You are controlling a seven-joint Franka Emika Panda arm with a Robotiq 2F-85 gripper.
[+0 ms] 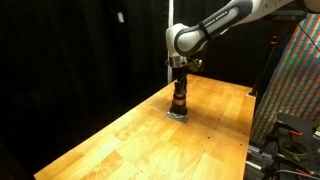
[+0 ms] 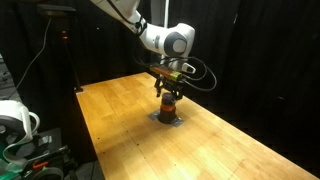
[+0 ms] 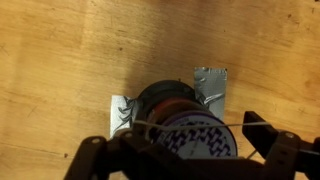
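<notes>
A dark, round stand (image 1: 179,104) is upright on the wooden table, fixed down with silver tape (image 3: 211,82). It has a reddish-orange band (image 2: 168,108) and a purple patterned top (image 3: 205,142). My gripper (image 1: 180,83) is open at the top of the stand; whether it touches is unclear. In the wrist view the dark fingers (image 3: 284,152) stand to either side of the patterned top. A thin tan strand (image 3: 240,124) stretches between them, like a rubber band. The fingers partly hide the stand's near side.
The wooden table (image 1: 120,140) is clear around the stand. Black curtains (image 1: 70,60) hang behind the table. A cable (image 2: 208,72) loops beside the gripper. Dark equipment (image 1: 292,145) stands beyond the table's edge.
</notes>
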